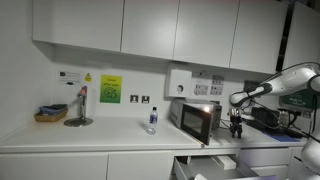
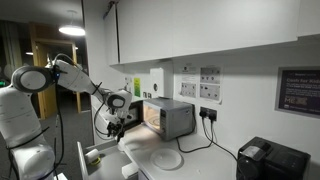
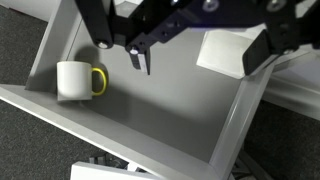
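Below the arm an open drawer [image 3: 165, 110] with a grey floor juts out from the counter. Inside it, in the left corner of the wrist view, is a white mug [image 3: 74, 80] with a yellow handle [image 3: 102, 80]. A white, flat-sided object [image 3: 222, 52] shows behind the fingers; what it is cannot be made out. My gripper is open above the drawer, its dark fingers wide apart with nothing between them. The mug is off to the left, clear of the fingers. From outside, the gripper [image 1: 236, 130] appears beside the microwave [image 1: 193, 121].
The microwave's door [image 1: 195, 121] stands ajar at the counter's front. A white plate [image 2: 166, 158] lies on the counter, and a black appliance [image 2: 268, 160] is farther right. A bottle [image 1: 153, 121] stands left of the microwave. Much of the left counter [image 1: 110, 132] is clear.
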